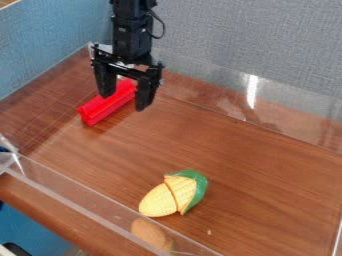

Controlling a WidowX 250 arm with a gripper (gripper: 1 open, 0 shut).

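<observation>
My black gripper (126, 82) hangs open at the upper left, its fingers apart over a red bar-shaped object (104, 106) lying on the wooden surface. The upper part of the red object is partly hidden by the gripper. A toy corn cob (167, 198) with a green husk lies in the lower middle of the surface, well apart from the gripper.
Clear low walls edge the wooden surface (254, 170). A tan rounded object (151, 234) sits by the front clear wall. A grey textured wall stands behind and a blue one at left. The right side of the surface is clear.
</observation>
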